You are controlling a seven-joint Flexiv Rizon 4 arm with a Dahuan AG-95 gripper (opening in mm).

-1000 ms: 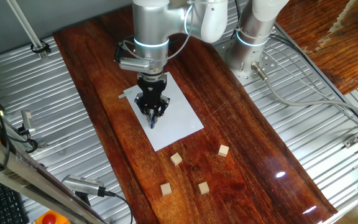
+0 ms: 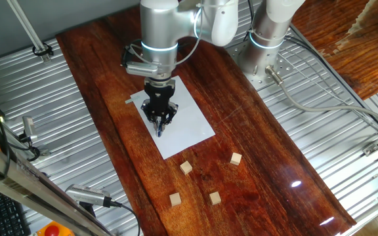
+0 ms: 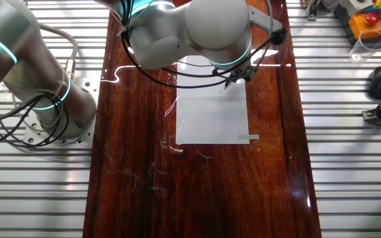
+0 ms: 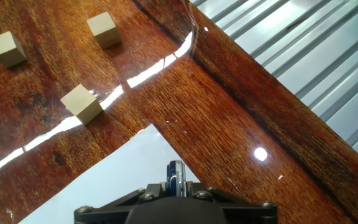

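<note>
Over the white sheet of paper [image 2: 184, 118], near its left edge, my gripper [image 2: 159, 124] points down. It is shut on a slim blue-and-clear pen-like object [image 4: 172, 178], whose end shows between the fingers in the wrist view. In exterior view 1 only a small bluish bit of that object [image 2: 159, 132] shows below the gripper. Whether its lower tip touches the paper cannot be told. From exterior view 2 the arm covers most of the gripper and part of the paper [image 3: 210, 119].
Several small wooden cubes [image 2: 186, 168] lie on the brown table beyond one end of the paper; three, including a nearby cube [image 4: 82, 104], show in the wrist view. A checkered strip [image 3: 248, 137] lies at a paper corner. Bare wood [image 3: 197, 192] stretches past the paper's other end.
Compared with about a second ago, my gripper has shifted only very slightly over the paper, with the pen-like object still in it. Paper and cubes have stayed put.
</note>
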